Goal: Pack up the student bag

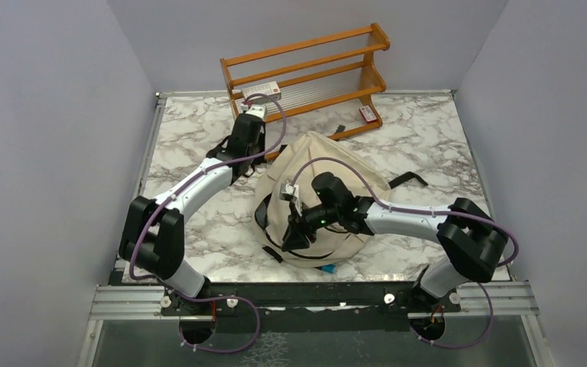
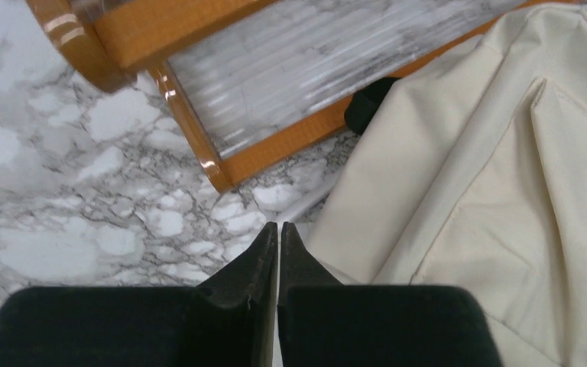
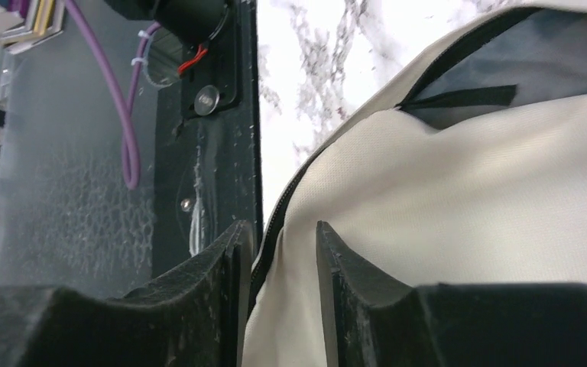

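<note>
A cream cloth bag (image 1: 336, 157) lies on the marble table, its near-left side gaping in the top view. In the right wrist view the opening shows a grey lining (image 3: 539, 65) and a black-edged rim. My right gripper is partly open over the near rim, with the bag's edge and its black zipper tape (image 3: 275, 222) visible between the spread fingers. Whether they touch the cloth I cannot tell. Beyond the bag's left side, close to the rack, my left gripper is shut, with nothing seen between its fingertips.
A wooden rack (image 1: 298, 57) stands at the back, its lower front close to the bag. On it sit a white box (image 1: 262, 92) and a small red box (image 1: 368, 114). A black strap (image 1: 408, 180) lies right of the bag. Bare marble lies at left and right.
</note>
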